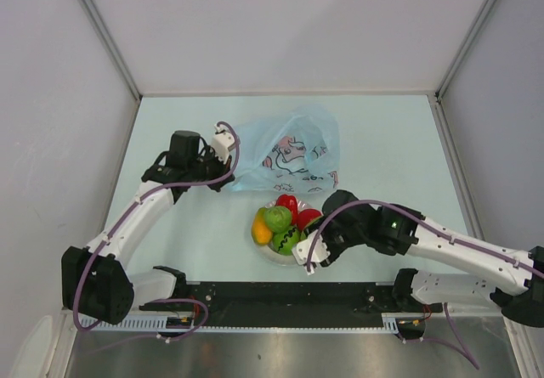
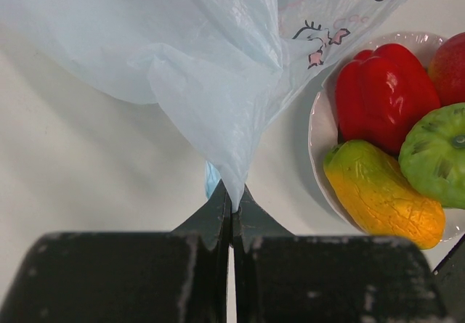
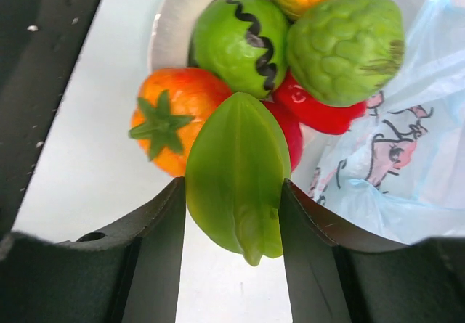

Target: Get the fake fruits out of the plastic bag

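Note:
The pale blue plastic bag [image 1: 289, 149] lies crumpled at the back; my left gripper is shut on its gathered corner [image 2: 234, 170]. A round bowl [image 2: 320, 163] below the bag holds a red pepper [image 2: 381, 98], a yellow-green fruit [image 2: 381, 192], a green apple-like fruit [image 1: 277, 218], a striped watermelon [image 3: 238, 43], a tomato-like orange fruit [image 3: 174, 120] and other fruits. My right gripper is shut on a smooth green fruit [image 3: 240, 156], held over the bowl's lower side in the right wrist view.
Bare table [image 1: 399, 157] is free to the right of the bag and to the left of the bowl. Walls stand at the back and sides, and a dark strip [image 1: 255, 301] runs along the front edge.

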